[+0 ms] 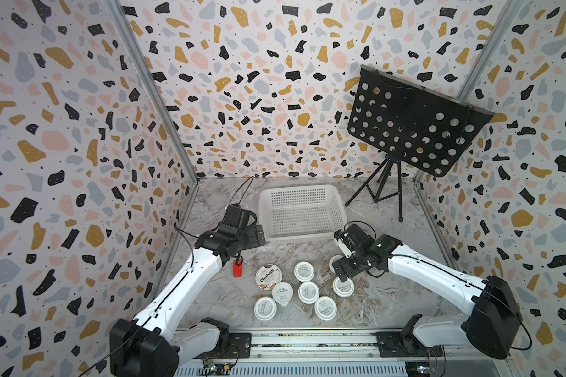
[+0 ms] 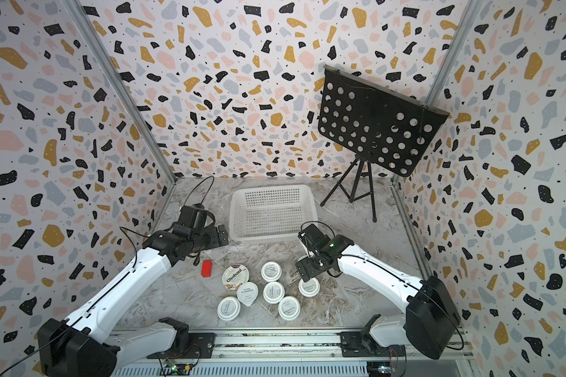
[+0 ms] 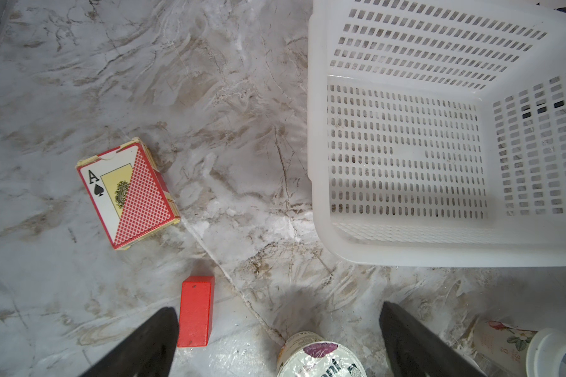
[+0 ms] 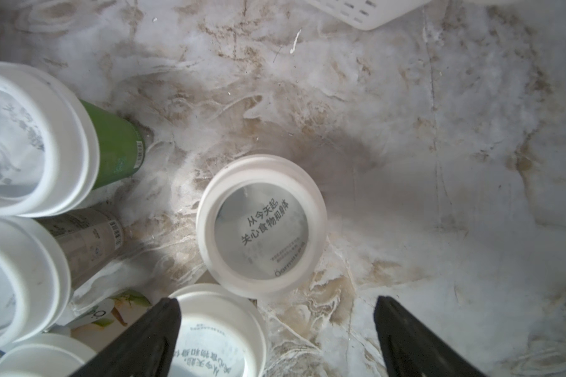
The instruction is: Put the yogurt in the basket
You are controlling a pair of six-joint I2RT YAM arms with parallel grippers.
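Note:
Several lidded yogurt cups stand along the front of the marble table, among them a Chobani cup (image 1: pixel 268 276) and a white-lidded cup (image 4: pixel 261 229) centred under my right gripper, which is open above it. An empty white perforated basket (image 2: pixel 272 213) sits behind the cups. My left gripper hangs open just left of and in front of the basket, above the table, with nothing held between its fingers.
A red block (image 3: pixel 195 311) and a card box (image 3: pixel 127 191) lie on the left. A black perforated stand (image 1: pixel 415 119) occupies the back right. The table's right side is mostly clear.

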